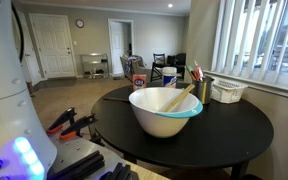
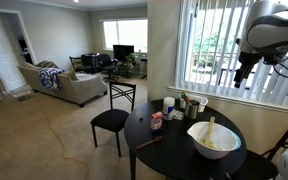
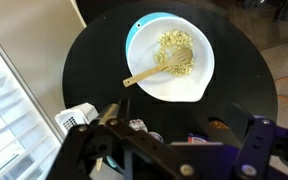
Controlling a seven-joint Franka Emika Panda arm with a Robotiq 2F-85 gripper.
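A white bowl [image 1: 164, 110] with a light blue rim stands on the round black table [image 1: 229, 135]. In the wrist view the bowl [image 3: 142, 84] holds small pale yellow pieces [image 3: 172, 42], with a wooden spoon [image 3: 150, 73] lying across them, its handle toward the rim. My gripper is open, nothing between its fingers. Exterior view 2 puts the gripper [image 2: 241, 76] high at the right, in front of the window blinds, well above the table and clear of the bowl [image 2: 216, 148].
Behind the bowl are a utensil holder [image 1: 204, 91], a white-and-blue container [image 1: 169, 76], a red-labelled container [image 1: 139, 78] and a white basket [image 1: 227, 92]. A black chair [image 2: 114, 119] stands by the table. The tabletop's front right in exterior view 1 is bare.
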